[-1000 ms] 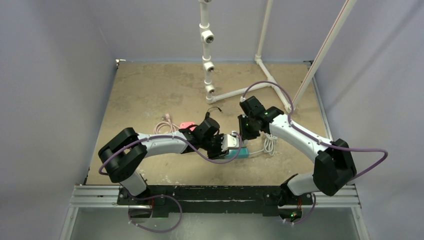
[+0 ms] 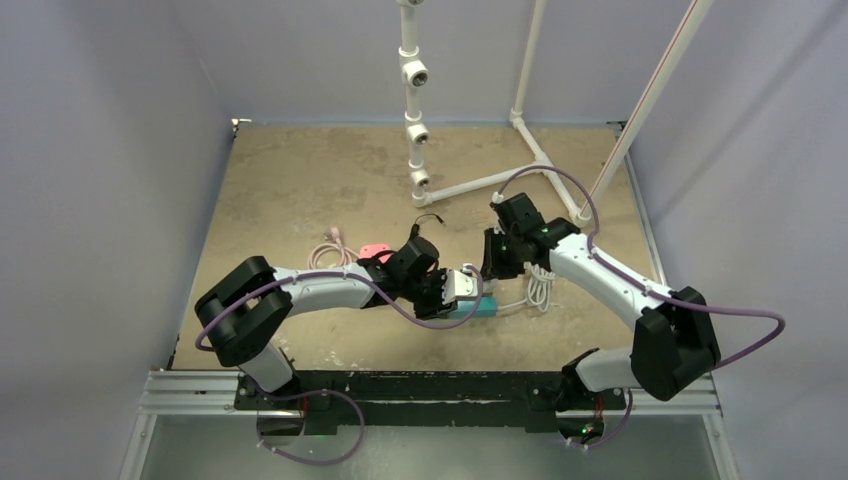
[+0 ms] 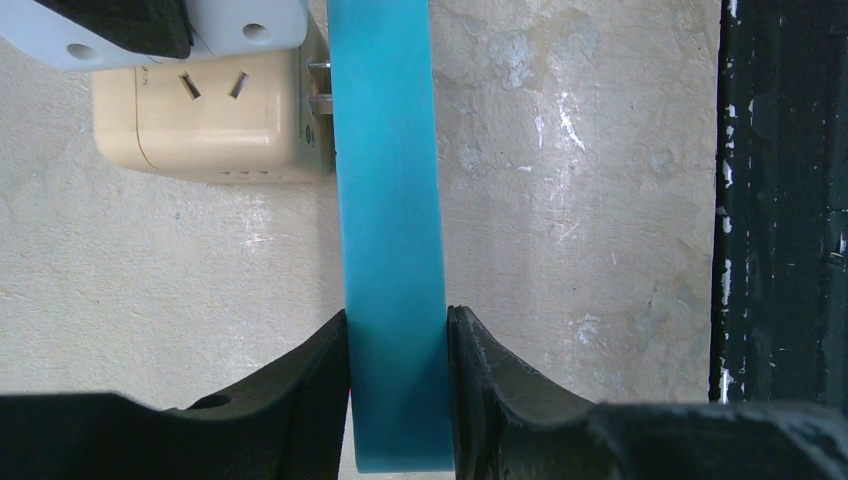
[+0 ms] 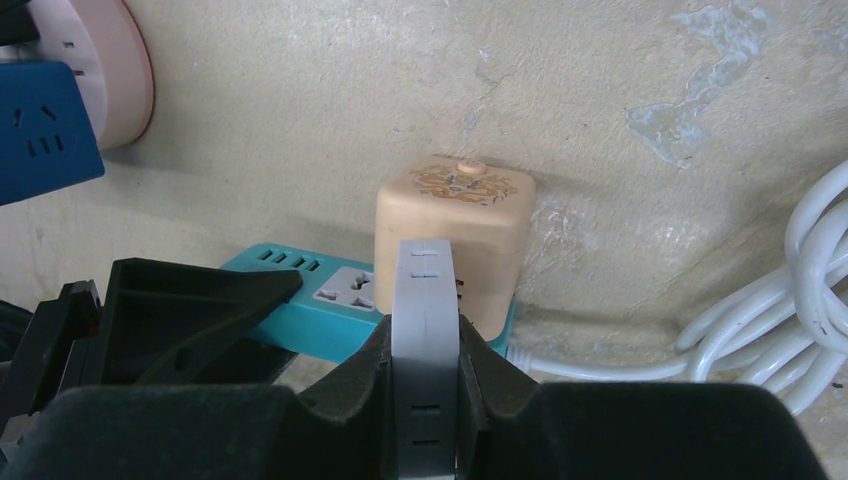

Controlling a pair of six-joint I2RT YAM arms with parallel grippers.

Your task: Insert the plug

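My left gripper is shut on the teal power strip point(image 3: 385, 170), which lies lengthwise between its fingers. A beige plug block point(image 3: 205, 120) sits beside the strip, with metal prongs showing in the narrow gap between them in the left wrist view. In the right wrist view my right gripper is shut on a light grey block point(image 4: 423, 280), which lies against the beige plug block point(image 4: 460, 215) over the teal strip point(image 4: 325, 330). How deep any prongs sit is hidden there.
A pink round socket point(image 4: 115, 70) and a blue socket block point(image 4: 50, 130) lie at upper left in the right wrist view. A coiled white cable point(image 4: 820, 260) lies to the right. White pipe frames point(image 2: 470, 185) stand at the back. The front left floor is clear.
My right arm has shifted slightly to the right and toward the front in the top view. The left arm looks almost unmoved.
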